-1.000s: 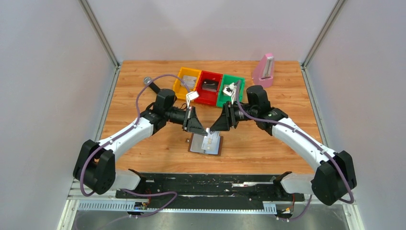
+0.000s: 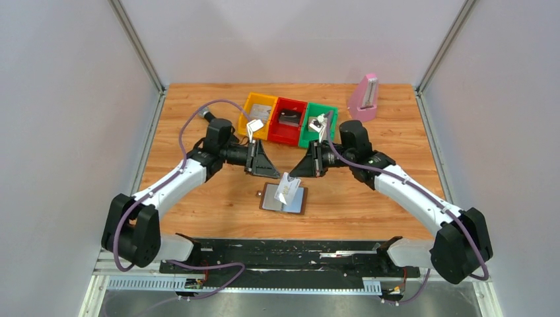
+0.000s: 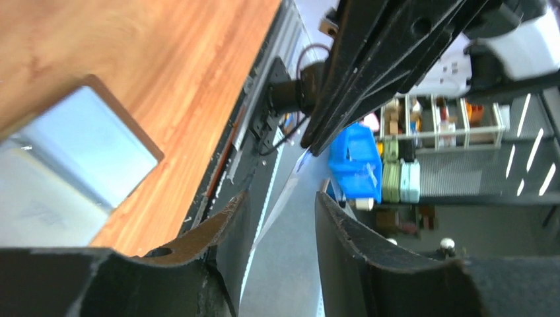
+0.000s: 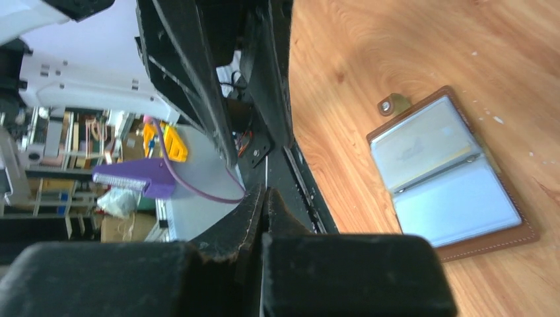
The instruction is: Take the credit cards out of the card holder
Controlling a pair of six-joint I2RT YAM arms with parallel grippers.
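A white card (image 2: 288, 188) hangs from my right gripper (image 2: 292, 174) over the open card holder (image 2: 300, 201); in the left wrist view the card (image 3: 282, 195) is edge-on at that gripper's tip. My right gripper is shut on the card, whose thin edge shows below it. The holder (image 4: 455, 198), brown with clear sleeves, lies open on the table. My left gripper (image 2: 275, 176) is just left of the card; its fingers (image 3: 343, 244) stand apart in its wrist view, part open, the card's thin edge seen between them.
Yellow (image 2: 258, 98), red (image 2: 284, 135) and green (image 2: 310, 137) bins stand at the back, with a pink object (image 2: 360, 109) to their right and a dark tool (image 2: 210, 117) on the left. The wooden table (image 2: 350, 208) is clear on both sides of the holder.
My left gripper has moved slightly up in the top view. The card at my right gripper has tilted and shifted a little, showing more clearly apart from the holder.
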